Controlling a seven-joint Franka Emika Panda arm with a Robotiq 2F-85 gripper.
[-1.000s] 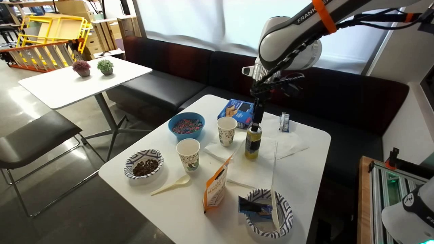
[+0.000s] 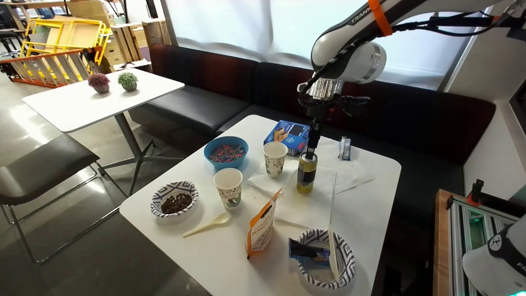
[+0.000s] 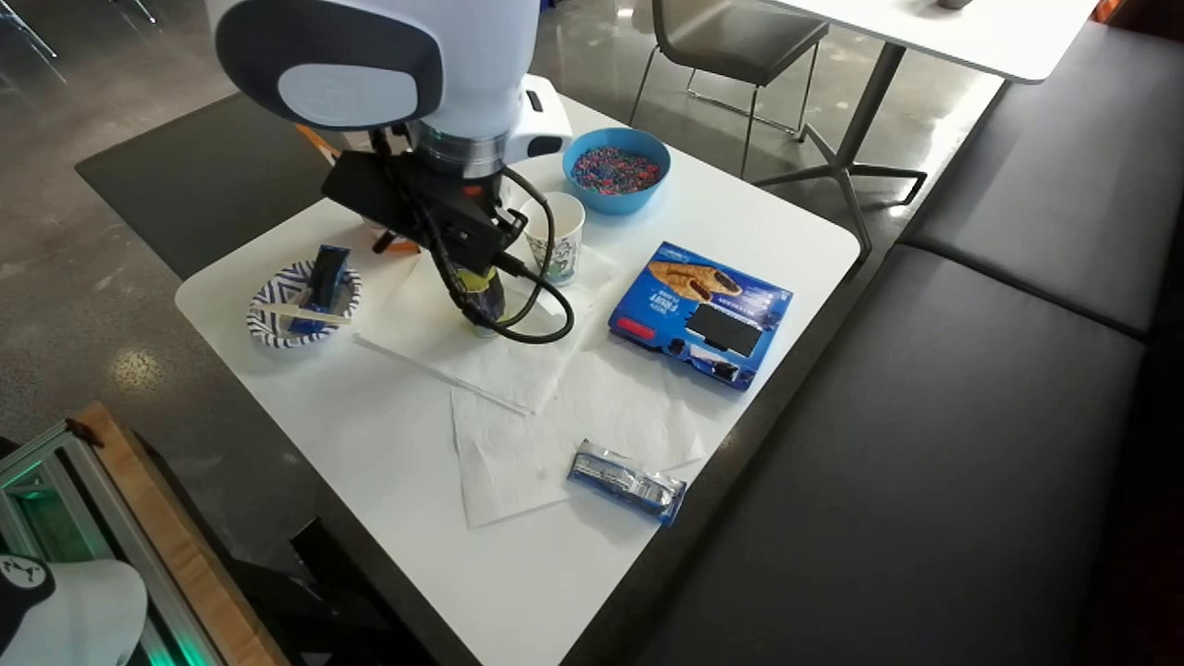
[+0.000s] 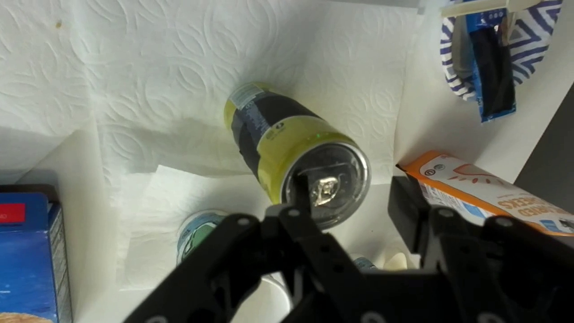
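A yellow-green can with a dark band (image 4: 301, 145) stands upright on white paper towels; exterior view 1 also shows this can (image 2: 306, 176). My gripper is over the can's top in the wrist view, its fingers part open. One dark finger (image 4: 301, 196) overlaps the lid near the pull tab, while the other is to the right, clear of the can. Whether the first finger touches the lid, I cannot tell. In exterior view 1 the gripper (image 2: 311, 150) points down at the can's top. Exterior view 2 shows the can (image 3: 485, 298) partly hidden behind the arm.
Close to the can stand a paper cup (image 2: 275, 160), another cup (image 2: 229, 190) and an orange-white pouch (image 2: 261, 227). A blue box (image 2: 291, 137), blue bowl (image 2: 212, 158), patterned bowl (image 2: 351, 266) and wrapped bar (image 3: 627, 481) surround them. The table's near right side holds a patterned bowl with a wrapped bar in it.
The arm's wrist has turned and tilted, and the hand sits slightly further right and more tilted above the can. The can and the other tabletop objects have stayed in place.
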